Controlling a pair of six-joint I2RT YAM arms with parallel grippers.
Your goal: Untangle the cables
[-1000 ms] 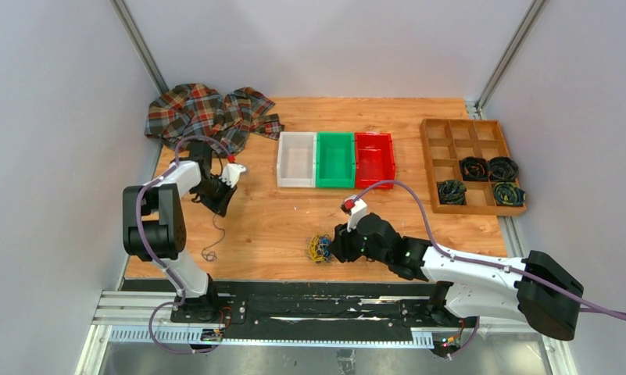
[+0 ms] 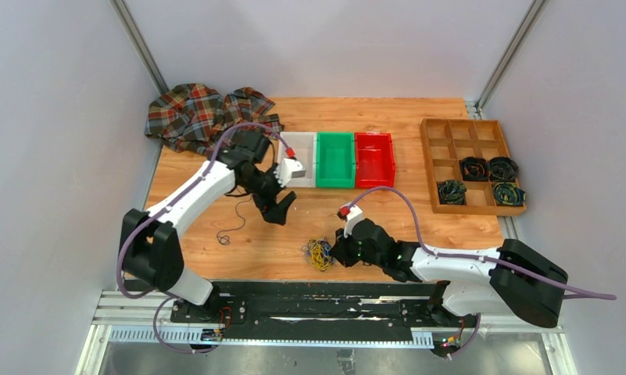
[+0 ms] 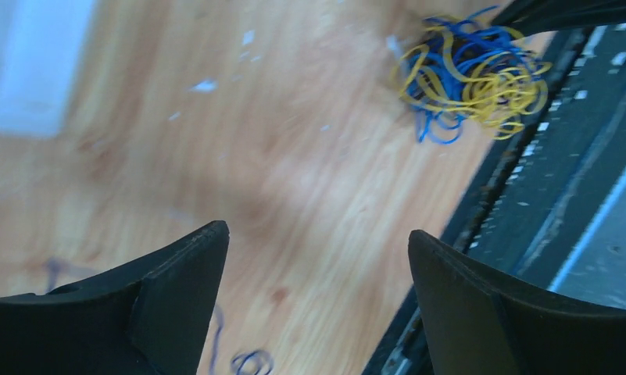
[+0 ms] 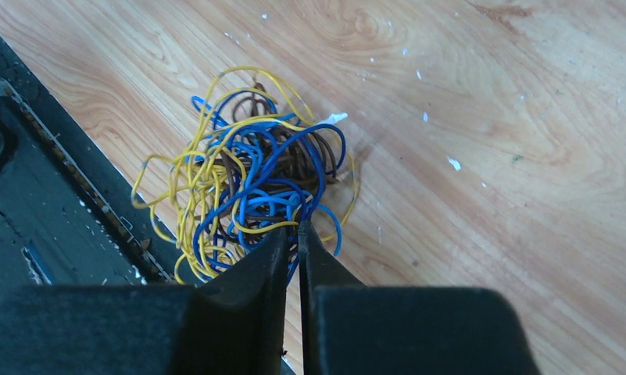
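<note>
A tangled bundle of yellow, blue and brown cables lies near the table's front edge; it also shows as a cable tangle (image 3: 470, 74) in the left wrist view. At its right side is my right gripper (image 2: 333, 254). In the right wrist view the right fingers (image 4: 251, 262) are close together at the bundle's edge, a narrow gap between them, with blue strands at their tips; whether they pinch any is unclear. My left gripper is open and empty, above the table left of the bundle. To its left lies a single thin cable (image 2: 233, 228), curled at one end.
White (image 2: 298, 160), green (image 2: 335, 160) and red (image 2: 374, 162) bins stand at the back. A wooden divided box (image 2: 438, 129) at right holds several cable coils. A plaid cloth (image 2: 192, 117) lies back left. Bare wood lies between bins and bundle.
The left gripper pulled the thin cable rightward, let go of it, and moved on right towards the bundle. The right gripper's fingers have shifted slightly forward and down beside the bundle.
</note>
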